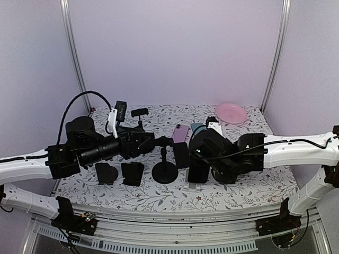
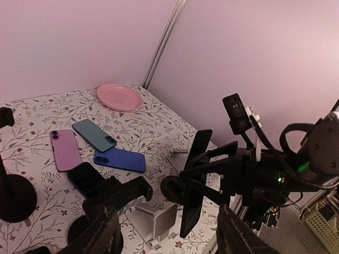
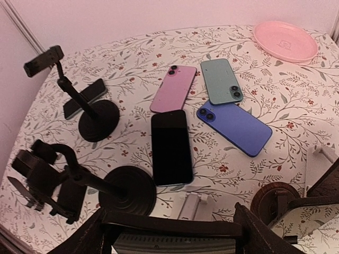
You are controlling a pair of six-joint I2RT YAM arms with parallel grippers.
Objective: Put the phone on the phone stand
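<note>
In the right wrist view, my right gripper is shut on a dark phone-like slab, seen nearly edge-on. The left wrist view shows that slab upright in the right gripper, apart from the small white stand on the table. From above, the slab hangs over the white stand's base. My left gripper is open, close to the head of a black stand. That stand's arm shows near the left gripper's fingers; nothing is visibly held there.
Pink, teal and blue phones and a black phone lie flat. Another black stand stands at the left, a round black base at the right. A pink plate lies at the back.
</note>
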